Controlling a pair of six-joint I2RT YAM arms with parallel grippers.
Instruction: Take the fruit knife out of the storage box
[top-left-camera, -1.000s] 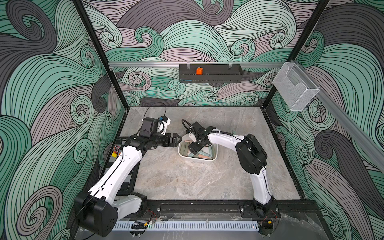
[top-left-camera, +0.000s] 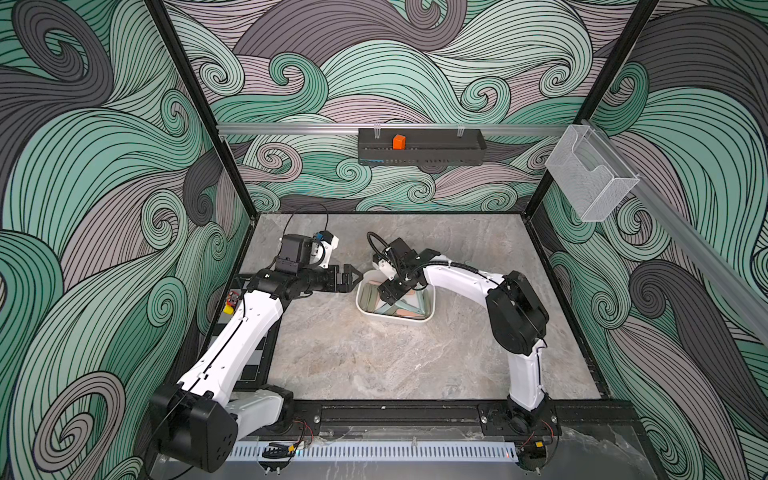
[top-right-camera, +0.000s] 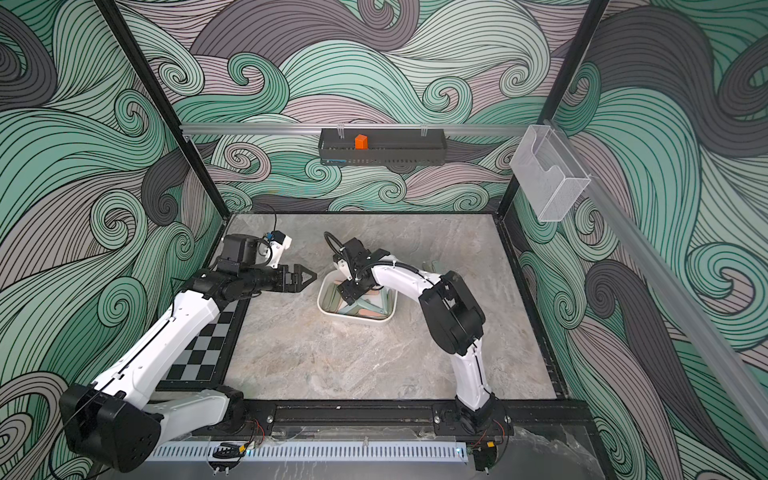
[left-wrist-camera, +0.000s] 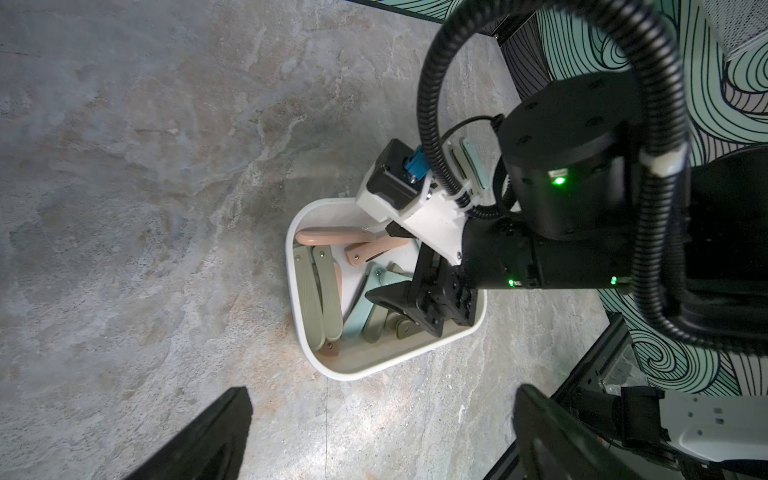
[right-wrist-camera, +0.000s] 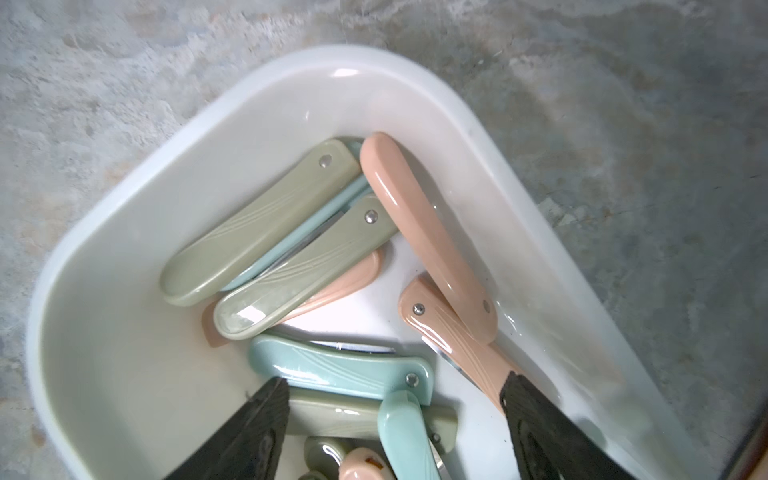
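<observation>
The white storage box (top-left-camera: 387, 318) stands mid-table, holding several folded fruit knives in olive, light blue and pink. In the right wrist view two olive knives (right-wrist-camera: 264, 220) lie side by side near the left wall, and a pink knife (right-wrist-camera: 424, 228) leans along the right wall. A light blue knife (right-wrist-camera: 340, 369) rests across the middle. My right gripper is over the box, its fingers apart on either side of the knives, nothing visibly gripped. My left gripper is open and empty, just left of the box.
Behind the right arm, a couple of knives (left-wrist-camera: 472, 164) lie on the table, partly hidden. Bare tabletop (top-left-camera: 336, 360) spreads in front of the box. A dark shelf (top-left-camera: 448, 148) with an orange cube hangs on the back rail.
The right arm's elbow has swung outward to the right, and its gripper has shifted slightly right and toward the back over the box. The left arm is almost still.
</observation>
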